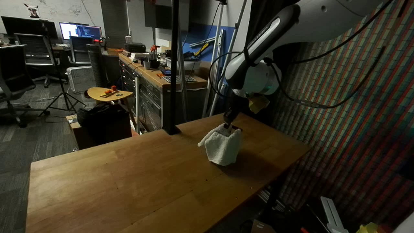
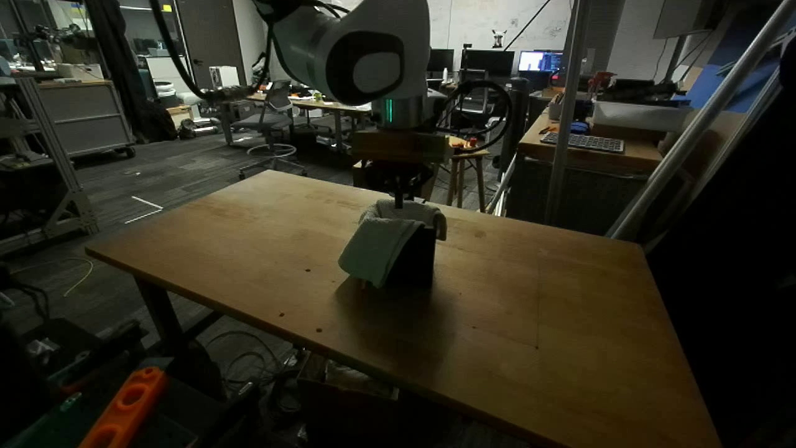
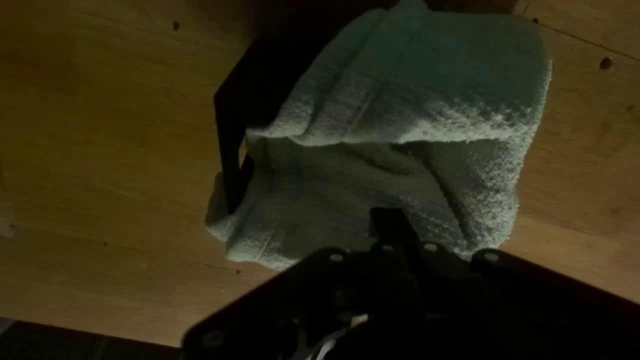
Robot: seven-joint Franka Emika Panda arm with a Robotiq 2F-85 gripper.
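A pale towel [image 1: 222,147] is draped over a dark box [image 2: 419,257] on the wooden table, hanging down its sides and sagging in the middle. In the wrist view the towel [image 3: 336,186] shows a fold along its upper part, and a black corner of the box [image 3: 264,78] sticks out at the left. My gripper [image 1: 228,124] points down at the sagging middle of the towel. In the second exterior view the gripper [image 2: 399,203] is just at the far rim of the towel. Its fingers [image 3: 393,225] are together, and no cloth shows between them.
The wooden table [image 1: 116,174] is otherwise bare, with wide free room on every side of the box. A black upright post [image 1: 173,77] stands at the table's back edge. A cluttered workbench [image 1: 163,83] lies beyond it.
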